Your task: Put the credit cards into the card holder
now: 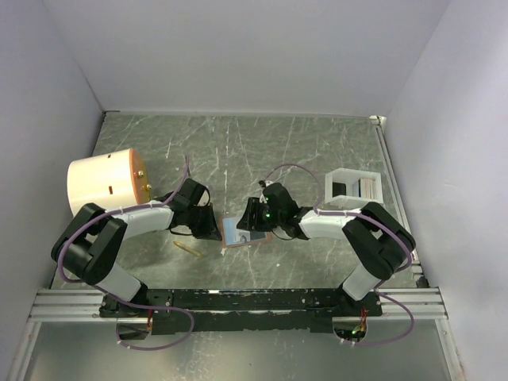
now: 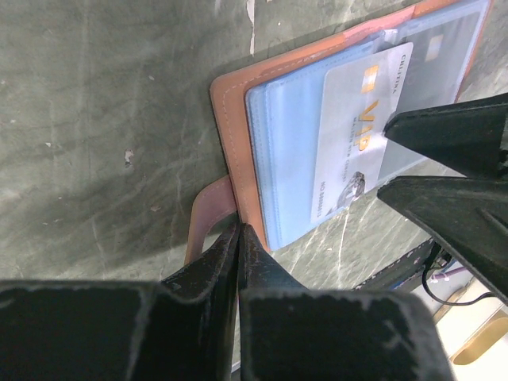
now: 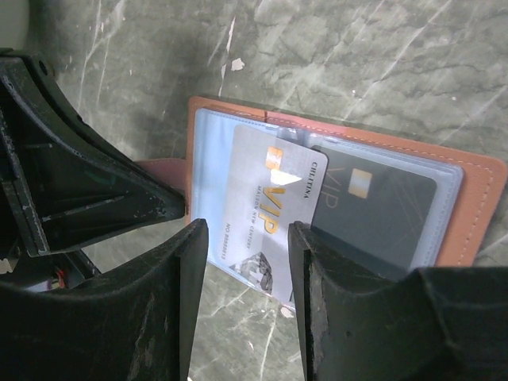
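Observation:
A brown card holder (image 3: 479,205) lies flat and unfolded on the table, with clear-fronted pockets over a blue lining. A dark card (image 3: 379,208) sits behind the clear pocket on its right half. On the blue left half is a silver VIP card (image 2: 359,131); one edge meets the dark card's pocket, but whether it is tucked in cannot be told. My left gripper is shut on the holder's brown strap (image 2: 211,208) at the left edge. Just over the silver card, my right gripper stands part open, its fingers (image 3: 184,270) apart with nothing visibly gripped.
At the right, a white tray (image 1: 353,172) holds a dark item and several upright cards. A cream cylinder (image 1: 103,179) stands at the left. Near the left gripper lies a yellowish stick (image 1: 188,248). Behind the holder the table is clear.

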